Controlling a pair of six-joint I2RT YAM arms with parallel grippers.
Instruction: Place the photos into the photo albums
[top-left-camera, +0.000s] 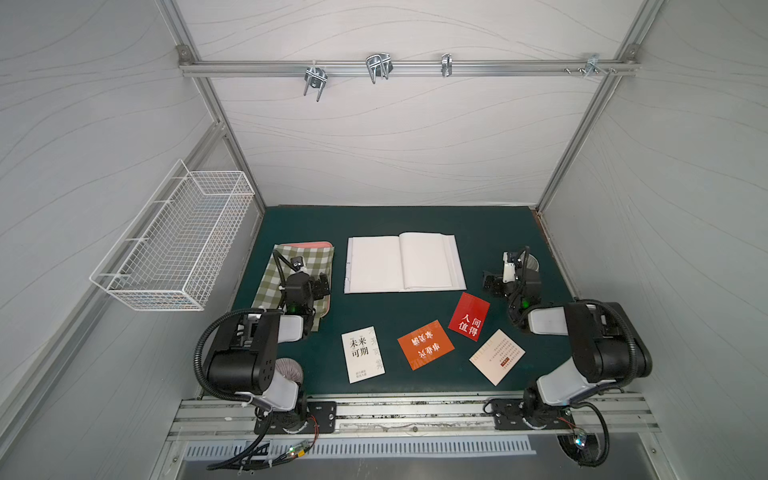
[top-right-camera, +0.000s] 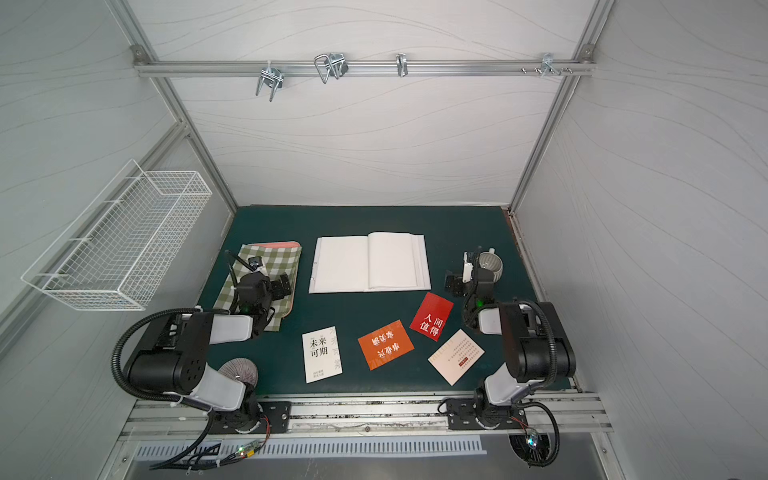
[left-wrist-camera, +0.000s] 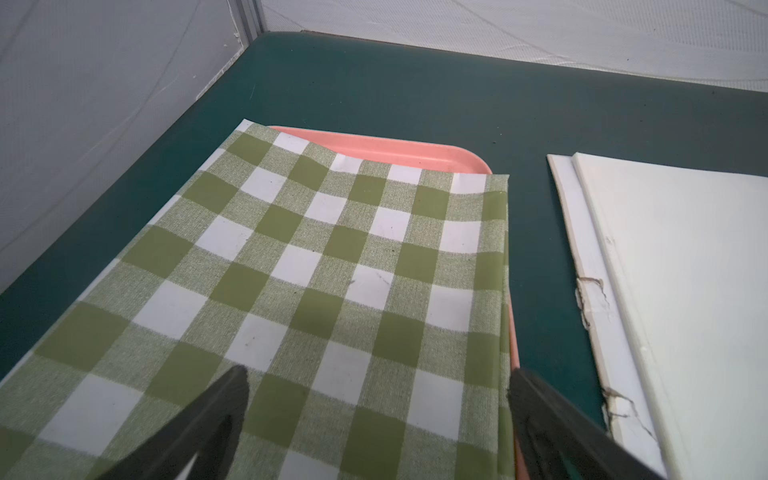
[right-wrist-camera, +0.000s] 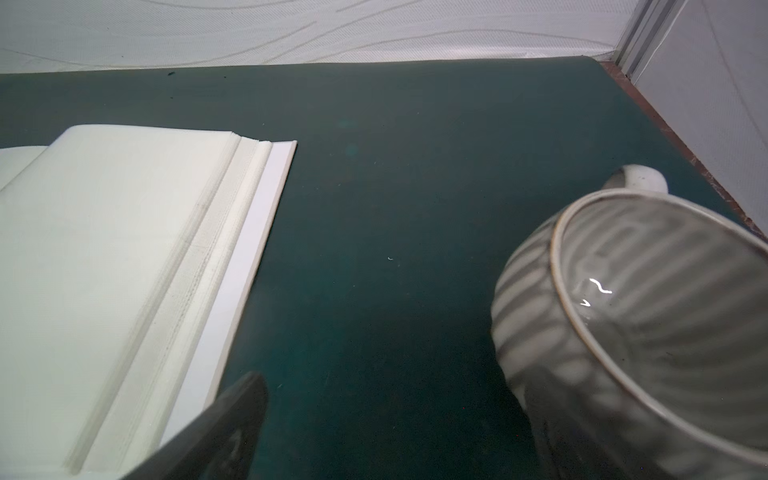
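Observation:
A blank album (top-left-camera: 373, 264) lies open in the middle of the table. In front of it are four photo cards: white (top-left-camera: 363, 354), orange (top-left-camera: 425, 345), red (top-left-camera: 469, 316) and cream (top-left-camera: 497, 357). My left gripper is open above a checked cloth on a pink tray, left of the album, with nothing held. My right gripper is open between the album's right side and a ribbed grey cup, also empty.
The pink tray (left-wrist-camera: 376, 148) with its cloth fills the left; the ribbed cup (right-wrist-camera: 528, 304) stands at the right. A wire basket (top-left-camera: 180, 240) is on the left wall. The table's back strip is clear.

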